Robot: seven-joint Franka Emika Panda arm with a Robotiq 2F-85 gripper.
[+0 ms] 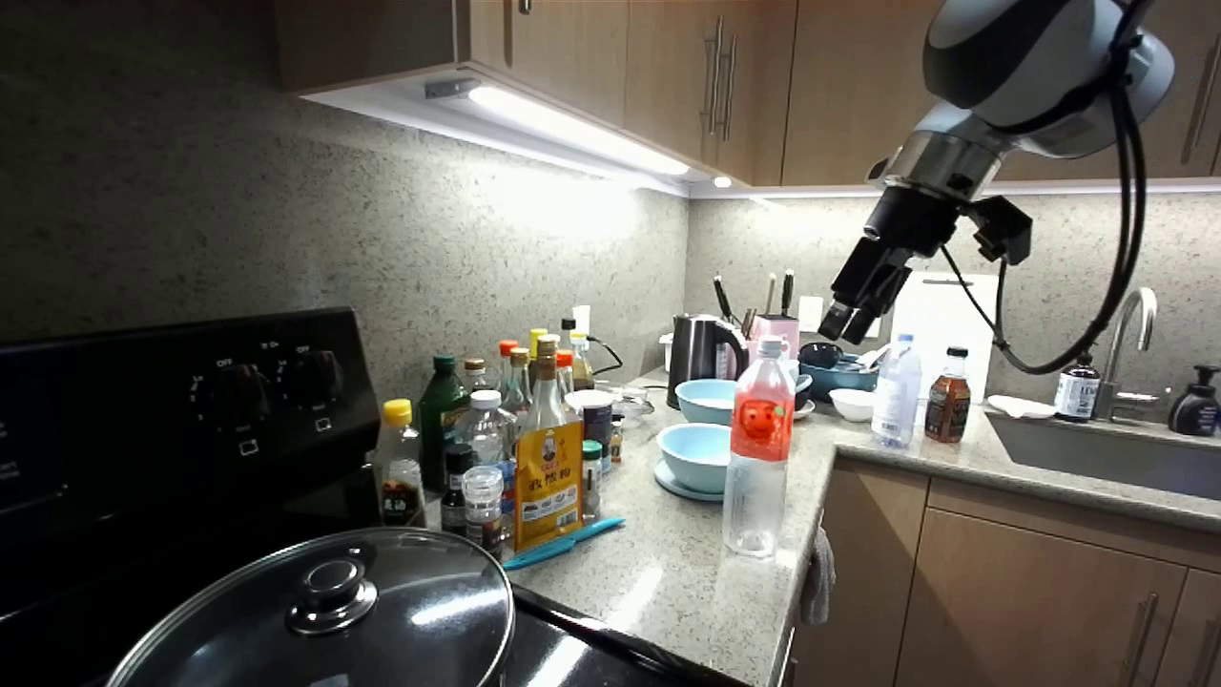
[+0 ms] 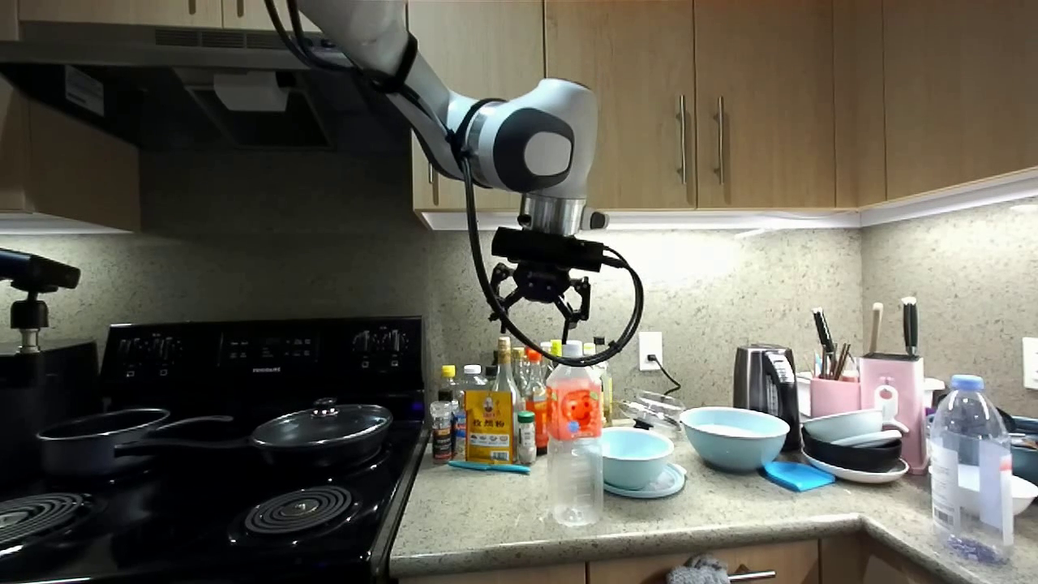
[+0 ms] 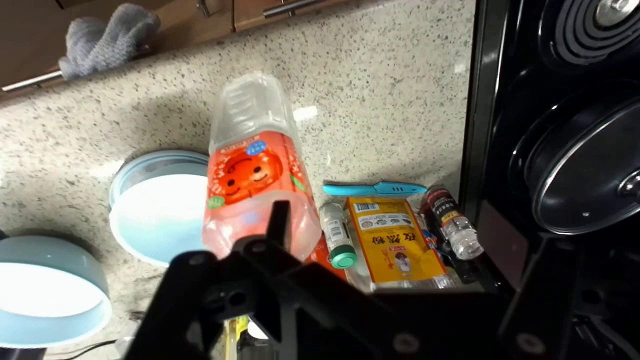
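Observation:
My gripper (image 2: 537,326) hangs in the air over the counter, open, its two fingers apart with nothing held. In exterior view 1 the gripper (image 1: 844,324) is above and to the right of a clear bottle (image 1: 756,504) with a red-orange label. The bottle stands upright near the counter's front edge. Looking down in the wrist view, that bottle (image 3: 252,168) shows left of centre, its top partly covered by one black finger (image 3: 279,222). No contact with the bottle is evident.
A light-blue bowl (image 2: 637,457) sits on a plate behind the bottle. Several sauce bottles crowd around a yellow packet (image 2: 489,427) by the wall, with a blue knife (image 2: 489,467) in front. A lidded pan (image 2: 321,428) rests on the stove. The front counter (image 2: 467,526) has bare space.

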